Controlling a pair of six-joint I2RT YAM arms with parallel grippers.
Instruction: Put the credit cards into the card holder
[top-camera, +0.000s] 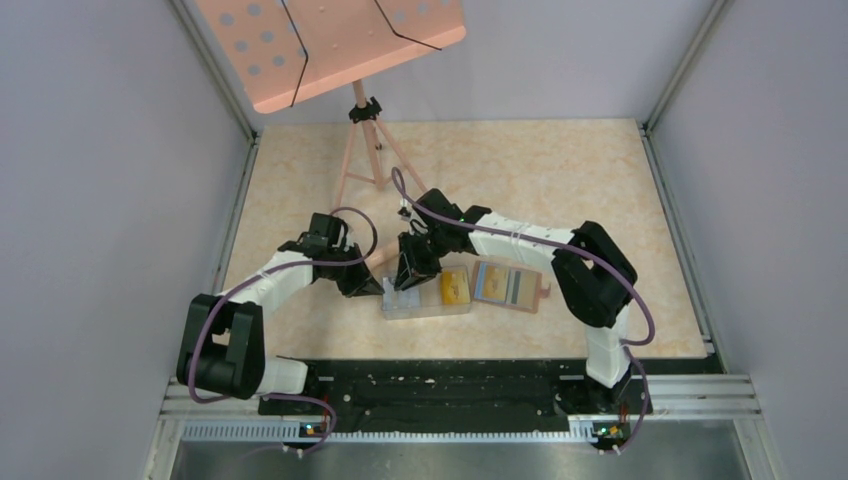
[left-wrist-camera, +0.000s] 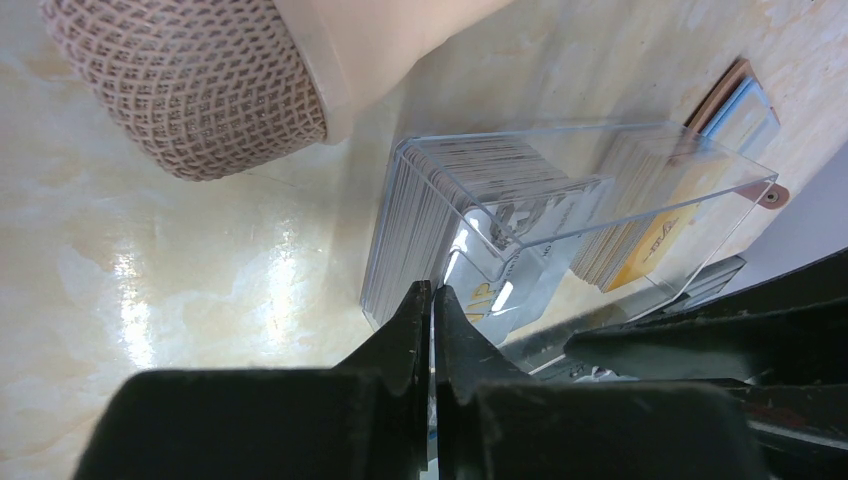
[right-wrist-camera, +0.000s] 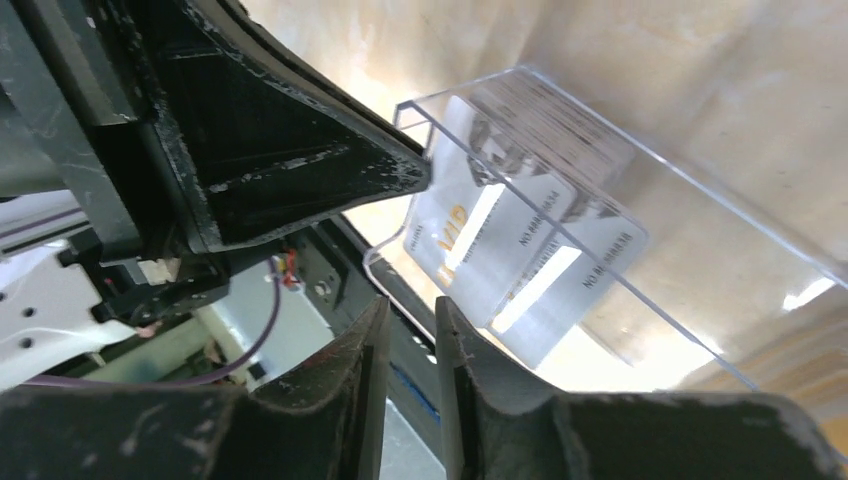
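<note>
A clear box (top-camera: 430, 312) holds silver cards (top-camera: 405, 298) in its left end and gold cards (top-camera: 456, 287) in its right end. In the right wrist view, a silver VIP card (right-wrist-camera: 485, 230) overlaps another silver card (right-wrist-camera: 590, 270) shifted sideways from it. My left gripper is shut, its tips at the box's left end by the silver stack; no card shows between them. My right gripper is open a little, tips apart, close to the silver cards with nothing visible between them. The brown card holder (top-camera: 518, 307) lies right of the box, with blue and yellow cards showing.
A pink easel (top-camera: 370, 150) stands behind the box, and a pinkish mesh-covered object (left-wrist-camera: 200, 85) is close to my left gripper. Both grippers are close together at the box's left end. The right side of the table is clear beyond the holder.
</note>
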